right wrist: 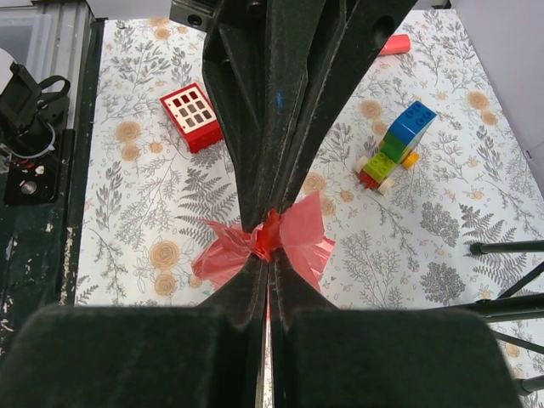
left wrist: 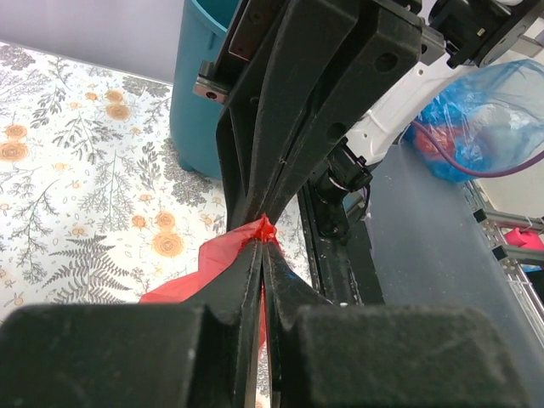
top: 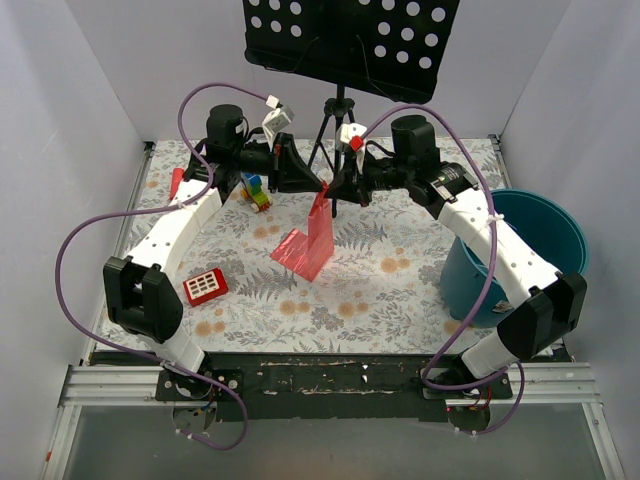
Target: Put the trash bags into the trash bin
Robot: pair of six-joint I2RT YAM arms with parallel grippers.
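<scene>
A red plastic bag (top: 318, 236) hangs between my two grippers above the middle of the table, its lower end spread toward the tabletop. My left gripper (top: 322, 186) is shut on the bag's top from the left. From the right, my right gripper (top: 334, 194) is shut on the same gathered top, its fingertips almost touching the left ones. In the right wrist view the bag (right wrist: 303, 237) is bunched in a tight twist at the fingertips. The teal trash bin (top: 462, 278) stands at the right edge of the table, open at the top.
A red block with white top (top: 205, 286) lies at the left, and a colourful toy (top: 257, 193) behind it. A black stand (top: 340, 110) rises at the back. In the left wrist view, a clear blue bag (left wrist: 476, 119) shows beyond. The front table area is free.
</scene>
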